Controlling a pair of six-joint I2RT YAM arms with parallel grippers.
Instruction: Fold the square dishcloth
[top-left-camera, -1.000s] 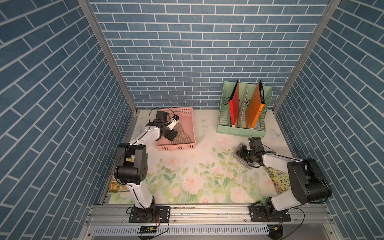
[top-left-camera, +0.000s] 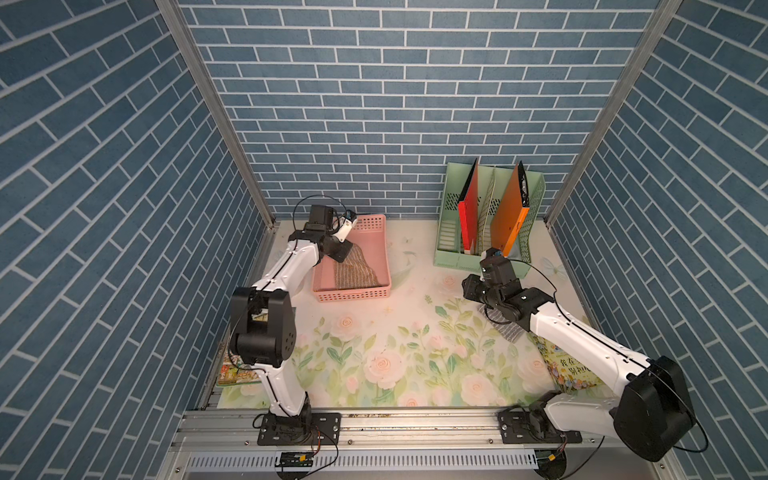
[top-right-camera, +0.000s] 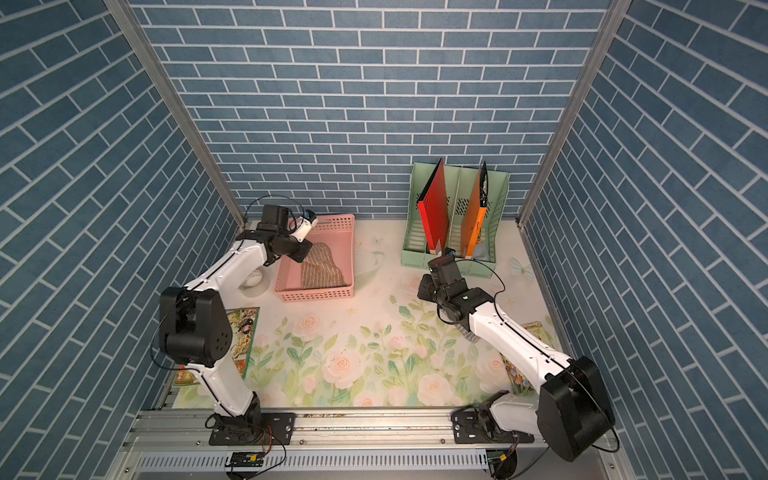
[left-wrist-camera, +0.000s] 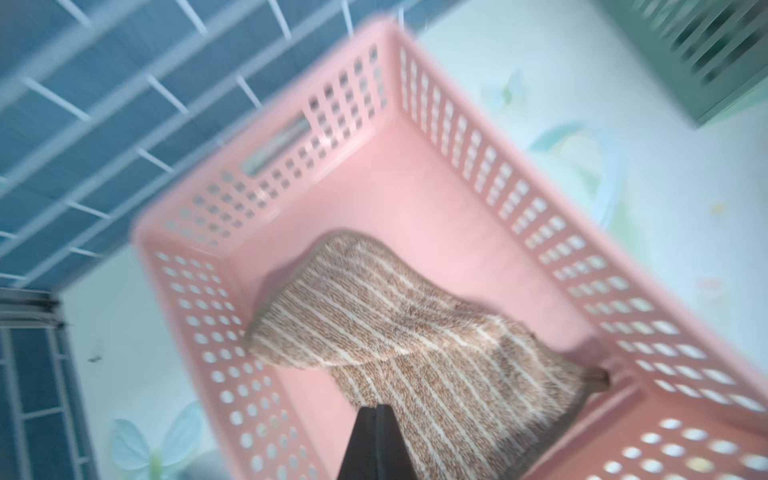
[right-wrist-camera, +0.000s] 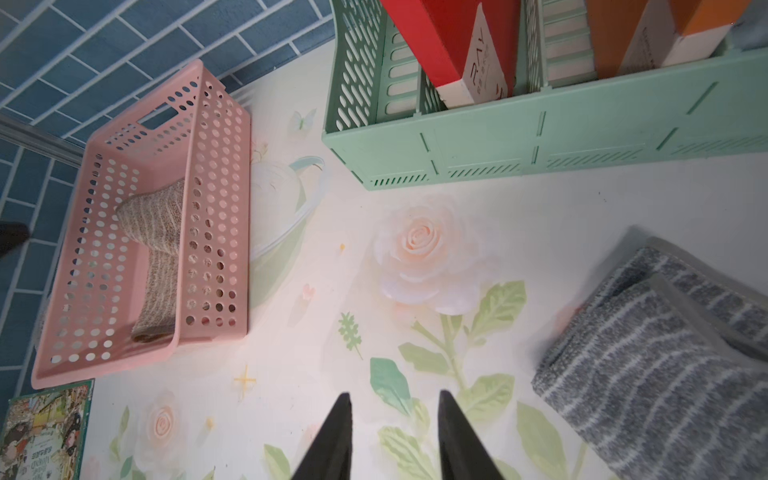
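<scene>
A grey striped cloth (right-wrist-camera: 664, 360) lies folded over on the flowered table, at the right of the right wrist view; in the top views the right arm hides much of it. My right gripper hovers left of that cloth with its fingers apart and bare table showing between them. Inside the pink basket lies a brown striped cloth (left-wrist-camera: 448, 352), loosely bent over itself. Above the basket, my left gripper is shut, its fingertips together and nothing seen between them.
The pink basket (top-left-camera: 352, 296) stands at the back left. A green file rack (right-wrist-camera: 480, 160) with a red folder (top-left-camera: 469, 212) and an orange folder (top-left-camera: 509, 216) stands at the back right. Books (top-left-camera: 568, 364) lie near both sides. The table's middle is clear.
The right gripper has risen off the grey cloth and swung toward the rack, leaving the cloth on the table. My left gripper closed at the brown striped cloth in the pink basket but caught none of it. The left gripper has shifted slightly back and up over the basket.
</scene>
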